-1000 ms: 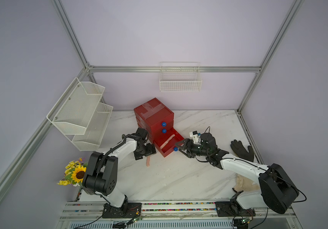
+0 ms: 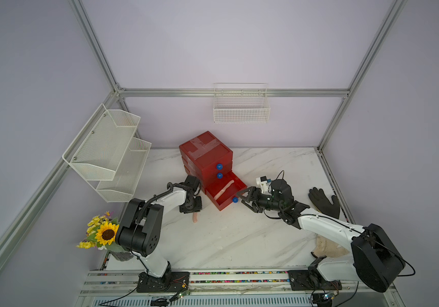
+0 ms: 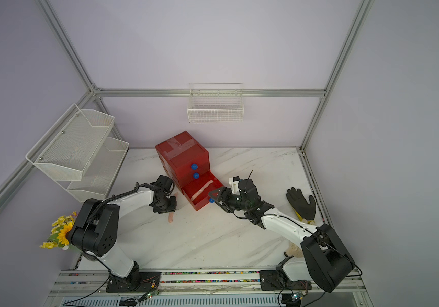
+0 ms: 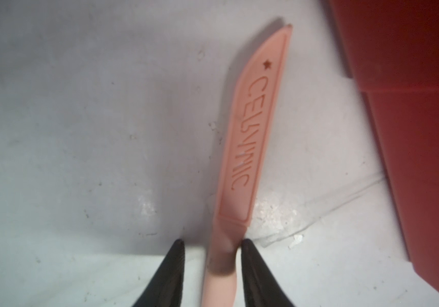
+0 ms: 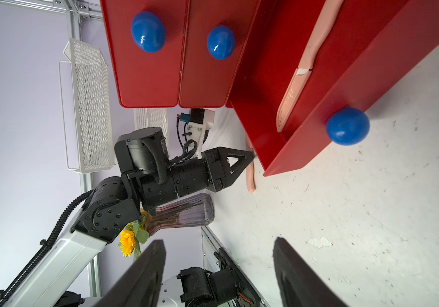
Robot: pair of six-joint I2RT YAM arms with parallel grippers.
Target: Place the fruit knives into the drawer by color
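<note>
A pink knife marked CERAMIC (image 4: 250, 128) lies on the white tabletop left of the red cabinet. My left gripper is over its handle, fingers part open on either side; whether they touch it is unclear. A second pink knife (image 5: 319, 30) lies in the pulled-out bottom drawer (image 5: 265, 138). My right gripper stands open in front of that drawer's blue knob (image 5: 347, 125), nothing between its fingers.
The two upper drawers of the cabinet (image 2: 201, 148) are closed. A flower vase stands at the left edge, wire baskets hang on the walls and gloves (image 2: 324, 202) lie at the right. The front middle of the table is clear.
My left gripper has come down and turned slightly over the knife on the table, which appears shifted a little to the left. The right arm has moved very slightly.
</note>
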